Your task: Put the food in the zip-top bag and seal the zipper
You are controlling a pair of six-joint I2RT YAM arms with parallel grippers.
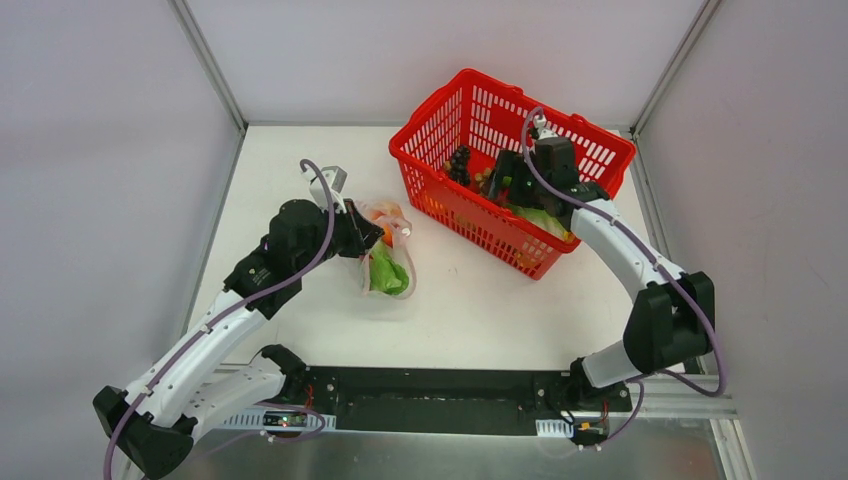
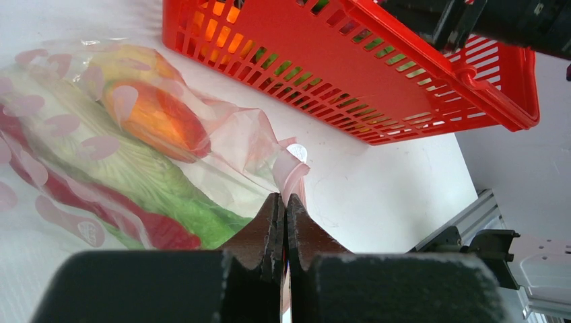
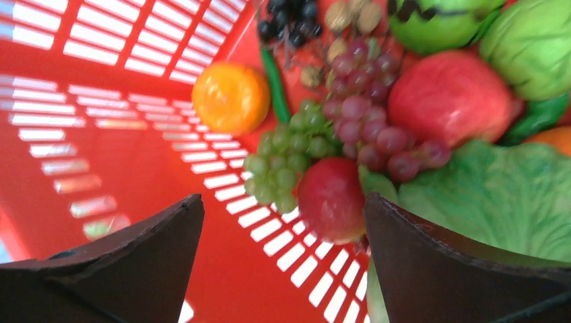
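Note:
The clear zip top bag lies on the table, holding leafy greens and an orange-red item. My left gripper is shut on the bag's pink rim at its opening. My right gripper is open inside the red basket, above the food. In the right wrist view are green grapes, red grapes, an apple, an orange, leafy greens and other produce.
The basket takes up the back right of the table. The table is bare in front of the basket and left of the bag. Walls enclose the sides and back.

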